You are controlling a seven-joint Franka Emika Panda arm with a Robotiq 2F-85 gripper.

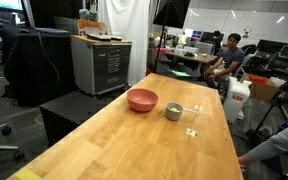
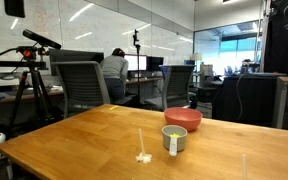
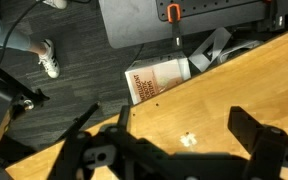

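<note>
A red bowl [image 1: 142, 100] sits on the wooden table [image 1: 109, 142], empty as far as shows. Close beside it stands a small silver pot [image 1: 173, 111] with a pale handle [image 2: 173, 147]. A small white item [image 1: 191, 132] lies on the tabletop near the pot; its kind is unclear. The wrist view has my gripper open, its dark fingers [image 3: 246, 128] wide apart and nothing between them. That white item [image 3: 188, 139] shows on the table below, between the fingers. Neither bowl nor pot appears in the wrist view.
Much of the tabletop [image 2: 79, 140] is bare. The table edge crosses the wrist view, with dark floor [image 3: 79, 85] and a white paper or box [image 3: 156, 78] beyond it. A grey cabinet [image 1: 101, 66] and office chairs [image 2: 82, 84] stand around; a person [image 1: 229, 58] sits in the background.
</note>
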